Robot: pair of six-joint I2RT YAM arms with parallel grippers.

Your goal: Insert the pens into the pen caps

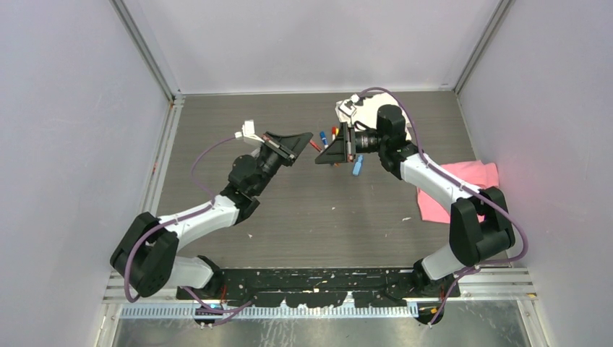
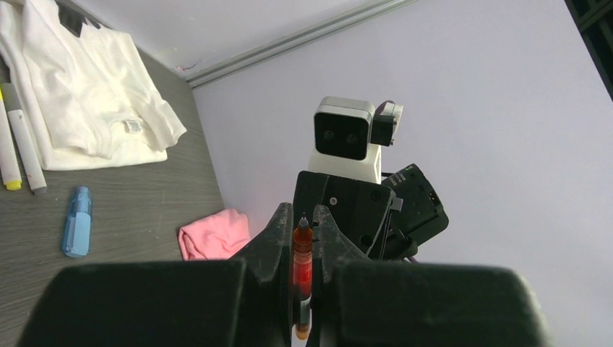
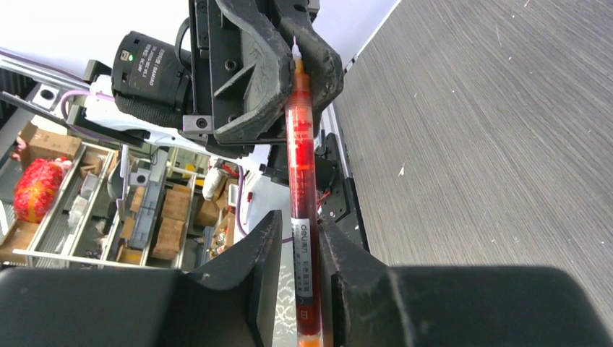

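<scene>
The red pen [image 3: 302, 181] runs between my two grippers, held in mid-air, its pale tip pointing into my left gripper [image 1: 302, 142]. In the left wrist view that gripper is shut on the red pen, with its pale tip on top. My right gripper [image 1: 324, 156] is around the pen barrel in the right wrist view; whether it grips firmly or is slightly open I cannot tell. A light blue cap or marker [image 2: 77, 220] lies on the table, and several markers [image 2: 25, 144] lie beside it.
A white cloth [image 1: 369, 110] lies at the back, a pink cloth [image 1: 457, 191] at the right. The front and left of the grey table [image 1: 332, 217] are clear.
</scene>
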